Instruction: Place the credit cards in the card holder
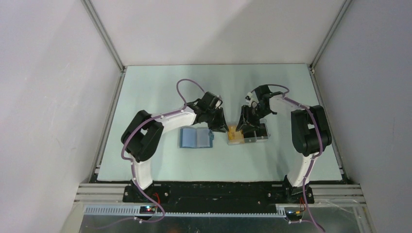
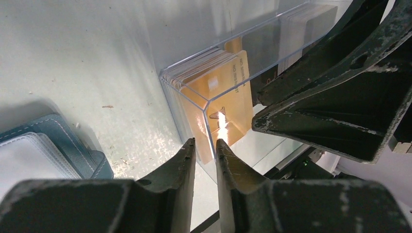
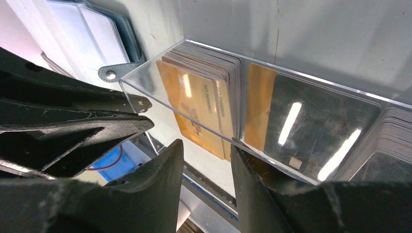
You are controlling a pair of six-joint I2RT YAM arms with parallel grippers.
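The card holder (image 1: 196, 144) lies open on the table, blue-grey with clear sleeves; its edge (image 2: 73, 141) shows in the left wrist view and its snap strap in the right. Gold credit cards (image 3: 194, 99) stand stacked in the left compartment of a clear box (image 1: 235, 142). At the box's left end is my left gripper, part open, the box corner seen beyond its fingertips. My right gripper is over the box, also part open, with the gold cards visible beyond the gap. Neither gripper shows a card between its fingers.
Dark cards (image 3: 320, 124) fill the box's middle compartment, and another stack (image 3: 396, 133) stands farther right. The two grippers are close together above the box. The table (image 1: 194, 167) in front of box and holder is bare.
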